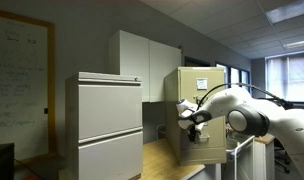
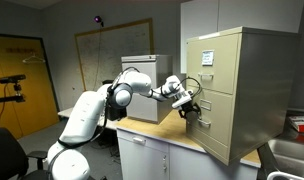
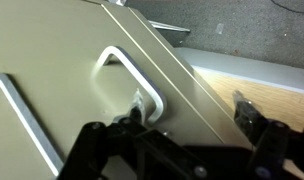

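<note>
A beige filing cabinet (image 2: 220, 90) with metal drawer handles stands on the counter. My gripper (image 2: 189, 108) is at its drawer front, near the lower handles. In the wrist view a silver drawer handle (image 3: 139, 73) lies just beyond the left finger, which overlaps the handle's lower end; whether they touch I cannot tell. Over the wooden counter, past the cabinet's edge, is the right finger (image 3: 249, 112). The gripper is open, and no object shows held between its fingers. In exterior view 1 the arm (image 1: 232, 103) reaches across the cabinet (image 1: 199, 83) from the right.
A light grey cabinet (image 1: 100, 118) stands to the left, with wooden countertop (image 1: 164, 160) between the two cabinets. White wall cupboards (image 1: 145, 60) hang behind. A metal sink (image 2: 291, 155) lies to the right in exterior view 2.
</note>
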